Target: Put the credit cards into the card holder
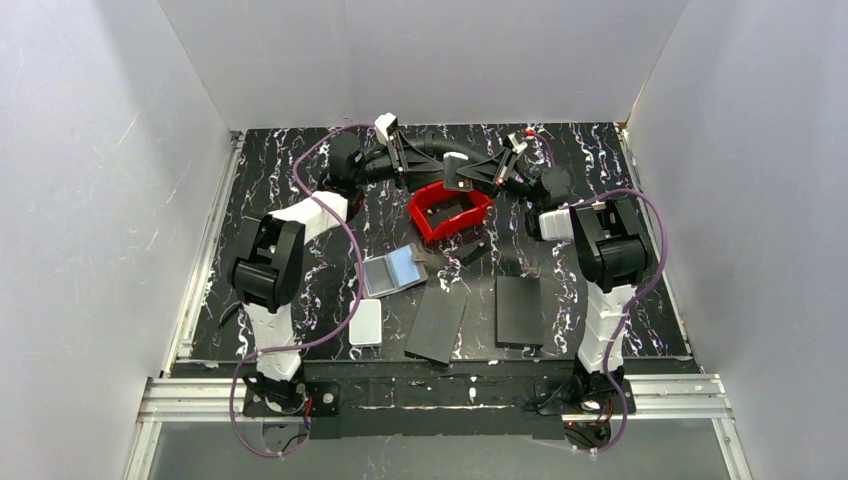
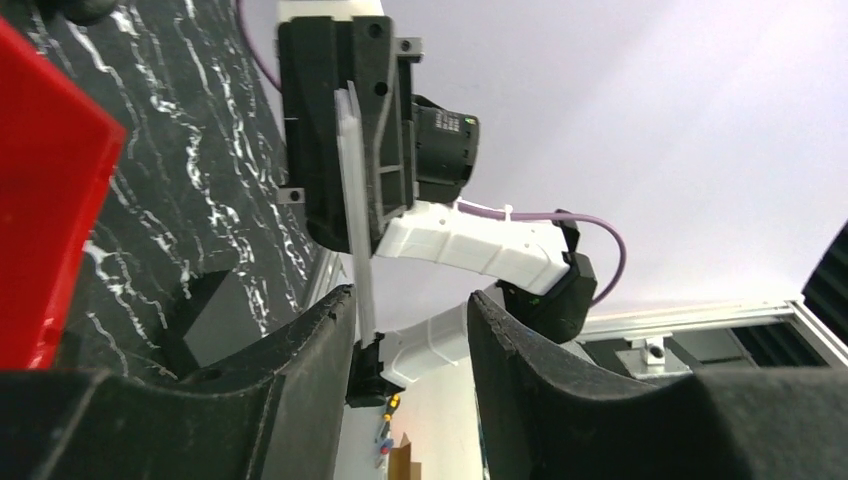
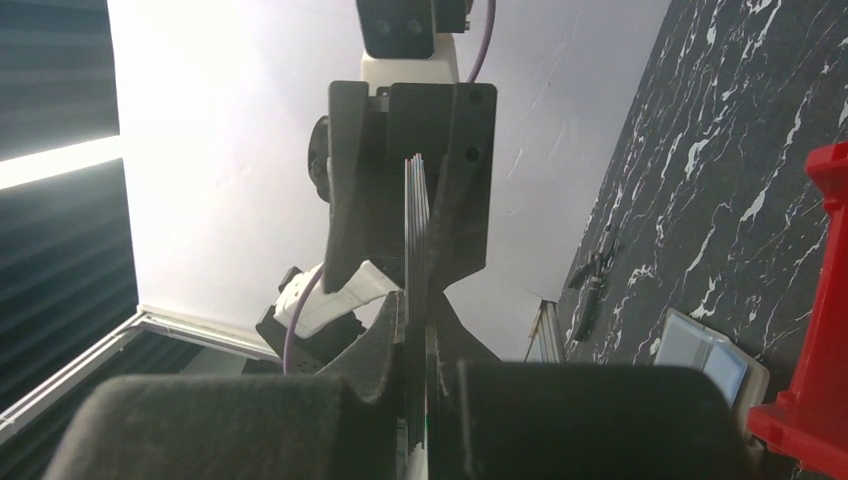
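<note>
A thin stack of credit cards (image 1: 456, 171) is raised near the red box, with my right gripper (image 1: 474, 177) shut on it. Seen edge-on in the right wrist view, the cards (image 3: 416, 220) stick out from between the fingers as several thin layers. Facing them is my left gripper, its fingers apart. The cards' edge (image 2: 354, 200) shows close to its left finger (image 2: 325, 345); whether they touch, I cannot tell. Spread open on the table, the card holder (image 1: 404, 266) shows a blue half and a grey half.
Below the cards stands the red box (image 1: 432, 237) with dark items inside. A small dark object (image 1: 472, 251) lies in front of it. Nearer the front edge are a white square (image 1: 366, 323) and two dark panels (image 1: 436, 323). Both sides of the table are largely clear.
</note>
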